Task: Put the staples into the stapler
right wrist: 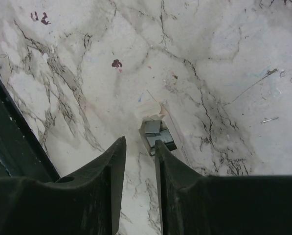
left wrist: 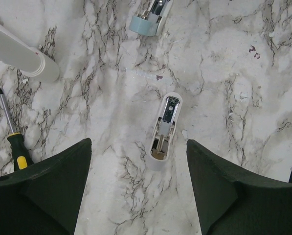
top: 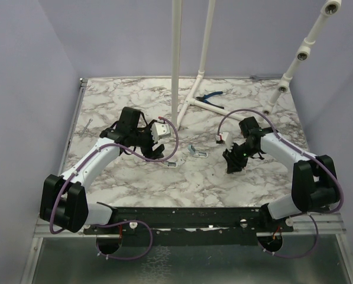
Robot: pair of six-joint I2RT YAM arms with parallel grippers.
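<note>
A small white stapler (left wrist: 166,126) lies on the table with its staple channel exposed. In the left wrist view it sits between the spread fingers of my left gripper, not held. Dark grey staple blocks (right wrist: 159,135) lie in a small torn pale wrapper (right wrist: 149,110) on the marble. Just at their near side are the fingertips of my right gripper; a narrow gap separates its fingers, with nothing gripped there. One fingertip overlaps the staples' near edge in view; contact cannot be told.
A light-blue stapler (top: 198,152) lies between the two arms. A white post (top: 175,65) rises behind, and blue-handled pliers (top: 210,96) lie at the back. A yellow-black screwdriver (left wrist: 17,147) is left of the white stapler. The front middle table is clear.
</note>
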